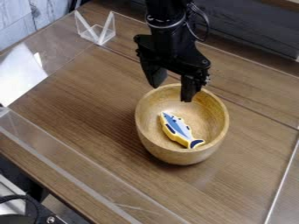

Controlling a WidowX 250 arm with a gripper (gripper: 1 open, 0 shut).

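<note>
A wooden bowl [155, 131] stands on the table, with a blue, white and yellow toy fish [180, 130] lying inside it. My black gripper [173, 80] hangs over the back rim of the bowl, open, its dark fingers apart at either side.
The wooden table [82, 105] is clear around the bowl. A clear plastic stand [96, 28] sits at the back left. White and transparent edging runs along the left, and a dark panel is at the back.
</note>
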